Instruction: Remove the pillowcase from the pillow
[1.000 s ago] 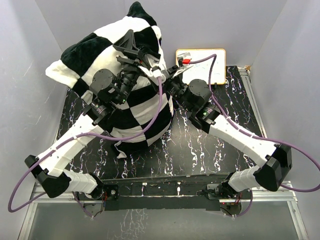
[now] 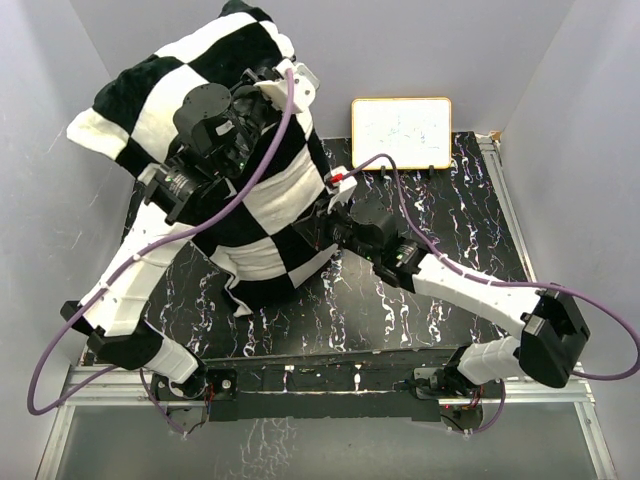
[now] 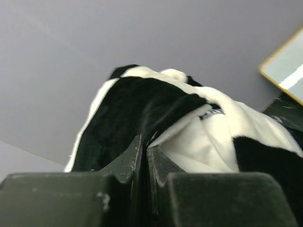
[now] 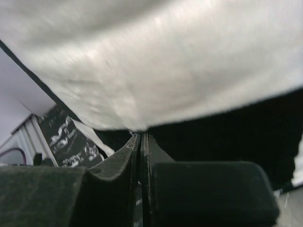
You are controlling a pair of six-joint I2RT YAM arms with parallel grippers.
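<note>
The black-and-white checked pillowcase (image 2: 280,200) with the pillow inside is held up over the left half of the table. My left gripper is high on it, shut on the cloth's bunched top edge, as the left wrist view shows. My right gripper is shut at the right side of the case lower down, on cloth at the border of a white and a black square; its fingertips are partly in shadow. Whether any of the pillow is out of the case cannot be told.
A small whiteboard (image 2: 401,130) stands at the back. The marble-patterned table (image 2: 460,240) is clear at the right. Grey walls enclose the sides and back.
My left arm has lifted the pillowcase and moved toward the upper left in the top view. My right gripper has moved down toward the front, away from the left one.
</note>
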